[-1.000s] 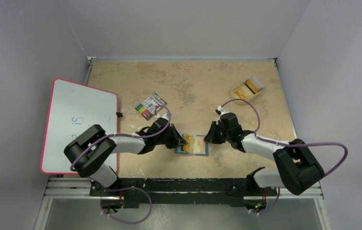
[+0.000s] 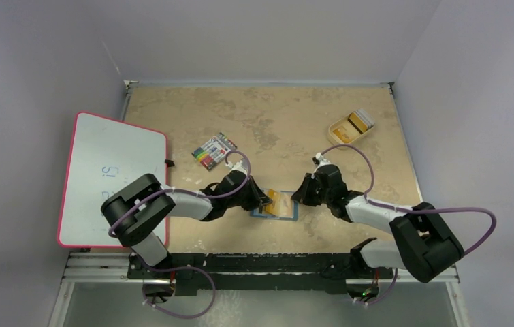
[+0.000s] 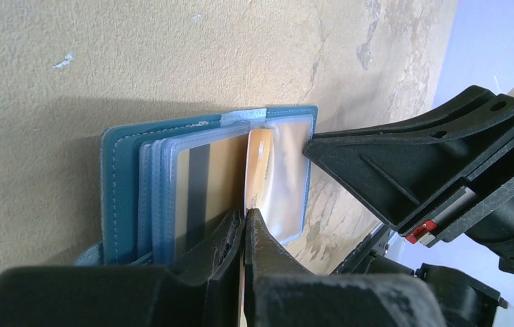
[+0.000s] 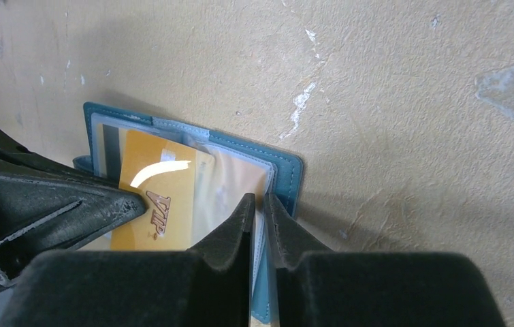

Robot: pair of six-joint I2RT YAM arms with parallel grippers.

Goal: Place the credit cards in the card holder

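The blue card holder (image 2: pixel 288 217) lies open between my two grippers near the table's front. My left gripper is shut on a gold card (image 4: pixel 155 197), whose thin edge runs between its fingertips. In the right wrist view, the card's right end seems to lie beneath the clear sleeve (image 4: pixel 233 180); how deep is unclear. My right gripper stands slightly open at the holder's right edge, and a narrow gap shows with the sleeve's edge in it. A gold-and-black striped card (image 3: pixel 203 177) sits in the holder's left-hand pocket.
A tan box (image 2: pixel 339 133) with several more cards stands at the back right. A color-striped pack (image 2: pixel 214 151) lies at the back left, near a whiteboard (image 2: pixel 114 180). The table behind the holder is clear.
My left gripper has moved right with the gold card, further over the holder's right side. The right gripper and the holder have shifted slightly right.
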